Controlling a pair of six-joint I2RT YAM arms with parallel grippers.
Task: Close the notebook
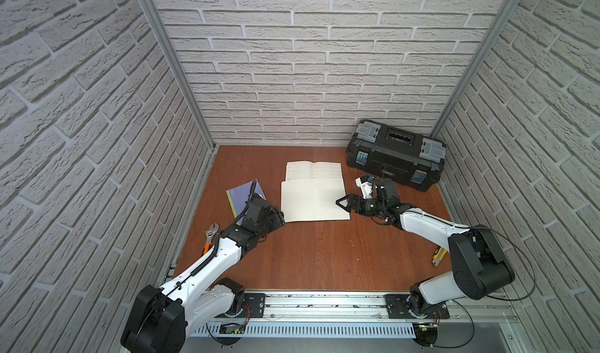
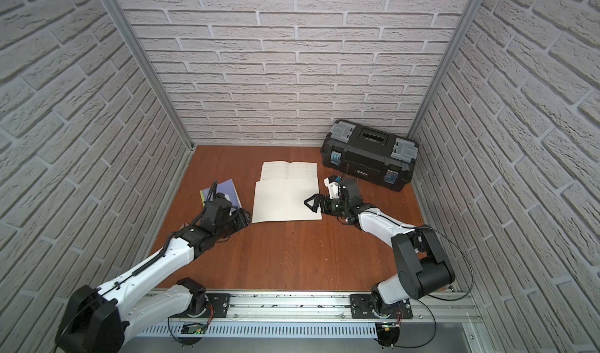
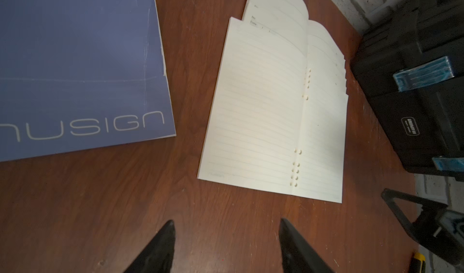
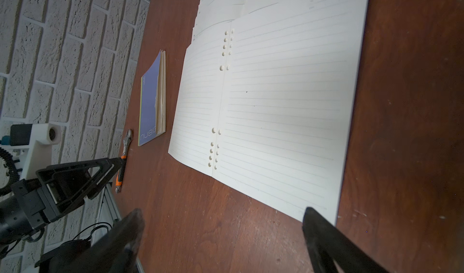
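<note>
An open notebook [image 1: 312,196] of lined white paper lies in the middle of the wooden table, with further pages showing behind it. A blue-purple notebook [image 3: 77,79] lies closed to its left. My left gripper hovers over the table between the two, open and empty, near the left front of the open notebook. My right gripper is at the open notebook's right edge, above the pages, its fingertips apart with nothing seen between them.
A black toolbox [image 1: 395,155] stands at the back right. An orange-handled wrench [image 4: 123,161] lies at the left edge, and a yellow tool [image 1: 438,255] at the right. The front middle of the table is clear.
</note>
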